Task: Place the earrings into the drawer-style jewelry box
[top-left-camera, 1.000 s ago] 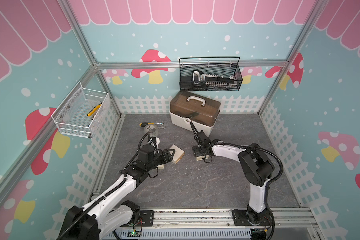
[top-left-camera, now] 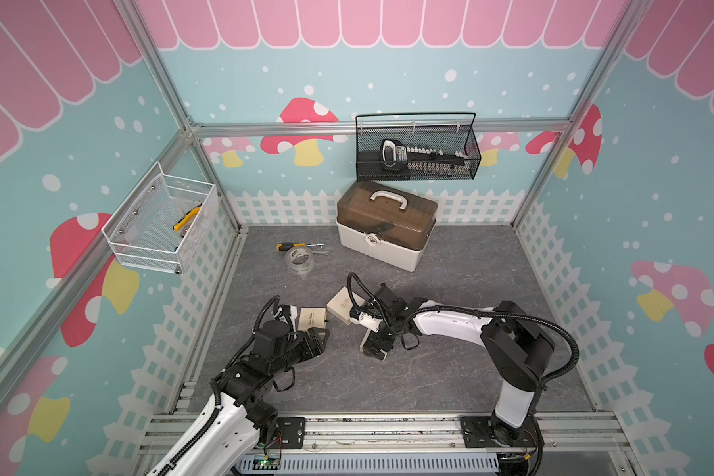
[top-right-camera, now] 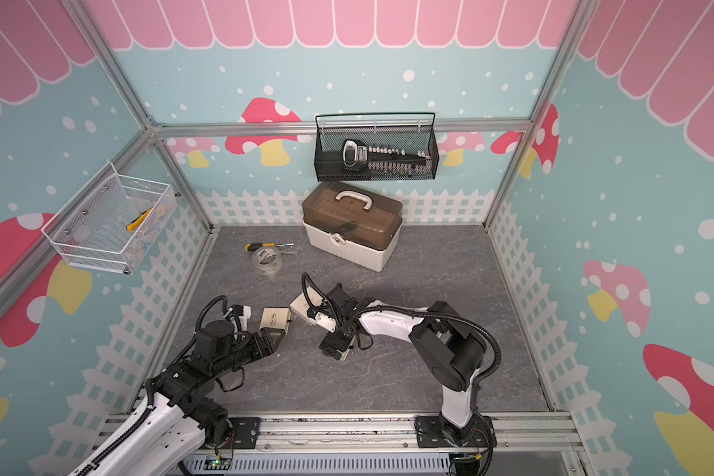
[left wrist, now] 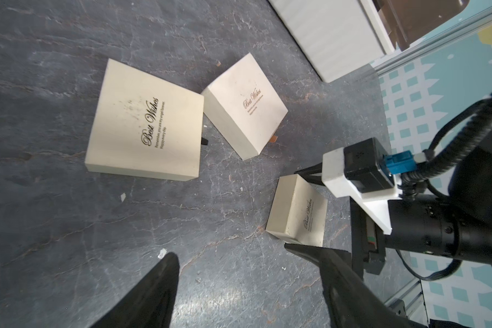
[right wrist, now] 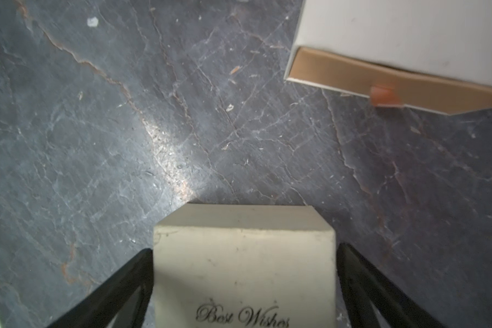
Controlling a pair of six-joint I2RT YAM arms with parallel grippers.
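Note:
Three cream "Best Wishes" boxes lie on the grey surface: a large one, a middle one with an orange tab and a small one. My right gripper is low around the small box, its fingers right beside the box's two sides; whether they press on it is hard to tell. My left gripper stands open above bare surface, near the large box, with nothing between its fingers. No earrings can be made out.
A lidded case stands at the back, with a screwdriver and tape roll left of it. Wire baskets hang on the walls. The front middle and right-hand surface are mostly clear.
My right gripper and the small box have moved toward the front left over the last second. My left gripper has moved back toward the front left, away from the middle box.

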